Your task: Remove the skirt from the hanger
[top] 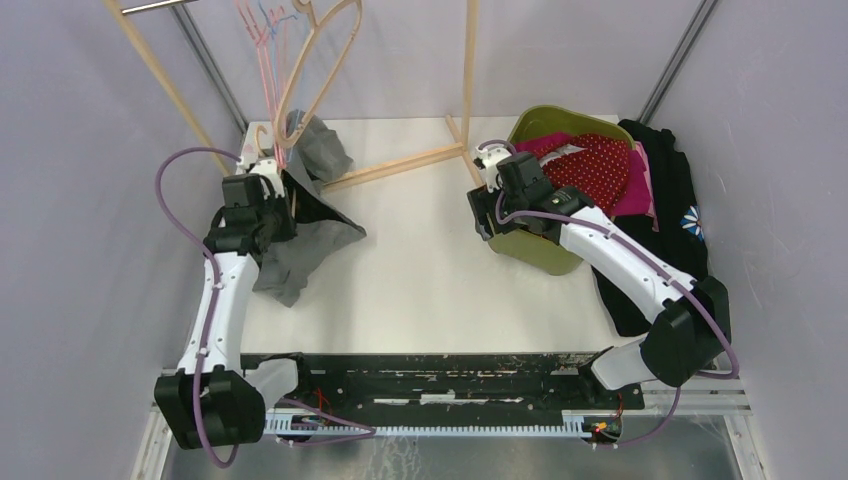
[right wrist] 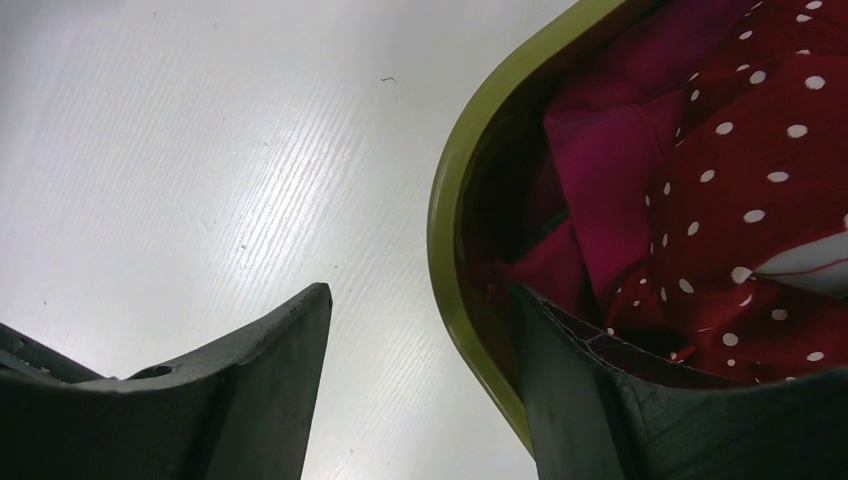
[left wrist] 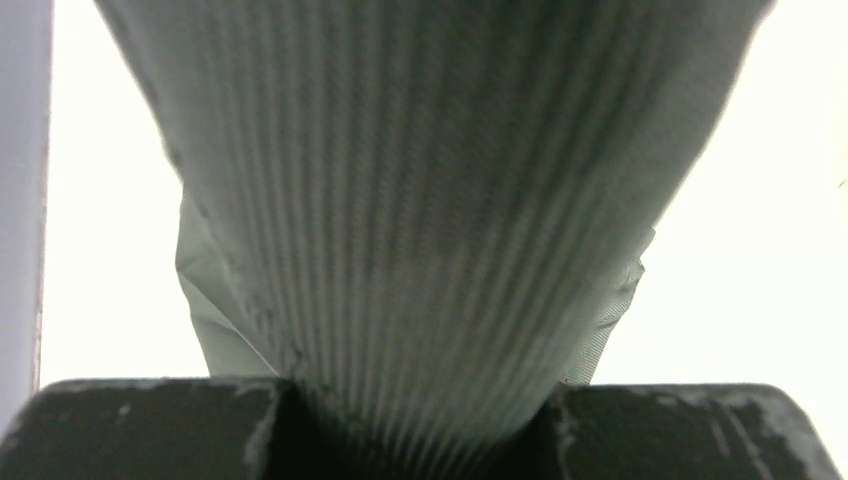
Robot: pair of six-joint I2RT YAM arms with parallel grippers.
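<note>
The grey skirt point(top: 310, 255) hangs and drapes over the left side of the table, its dark inside showing at one fold. Near its top shows the light hook of a hanger point(top: 260, 135); how the two join is hidden. My left gripper is shut on the skirt, whose ribbed grey cloth point(left wrist: 430, 200) fills most of the left wrist view. Over at the basket's near left edge, my right gripper stands part open with nothing between its fingers.
The green basket point(top: 545, 260) holds red dotted and magenta clothes point(top: 595, 165). Black clothing point(top: 690, 200) lies to its right. Empty wooden point(top: 320, 70) and pink hangers point(top: 268, 75) hang at the upper left, close to my left arm. Mid-table point(top: 410, 250) is bare.
</note>
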